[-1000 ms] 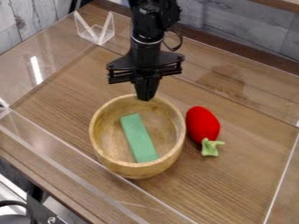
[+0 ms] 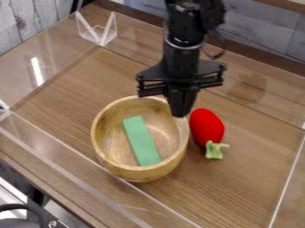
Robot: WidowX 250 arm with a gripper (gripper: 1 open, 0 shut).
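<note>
The black gripper [image 2: 179, 89] hangs above the back rim of a tan oval bowl [image 2: 110, 153], its fingers pointing down; it looks shut, with nothing visible held. Inside the bowl lies a flat green block [image 2: 143, 141]. A red vegetable-like object with green leaves [image 2: 205, 126] lies just right of the bowl, below and right of the gripper.
A clear plastic item [image 2: 98, 32] stands at the back left of the wooden table [image 2: 53, 93]. The left and back of the table are open, as is the front right.
The gripper has moved right and toward the front, from above the back of the bowl toward the red object. The bowl, block and red object look unmoved.
</note>
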